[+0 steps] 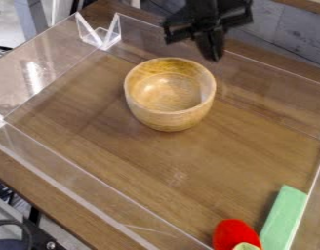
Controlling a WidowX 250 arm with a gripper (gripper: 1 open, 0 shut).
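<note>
A wooden bowl (170,107) sits empty on the brown table (110,166), near the centre toward the back. My gripper (209,41) hangs above and behind the bowl at the top of the view, dark and slightly blurred; its fingertips are too indistinct to show whether it is open or shut.
A red object with a green part (234,234) and a pale green block (283,220) lie at the front right. Clear plastic walls edge the table, with a clear bracket at the back left. The rest of the table is clear.
</note>
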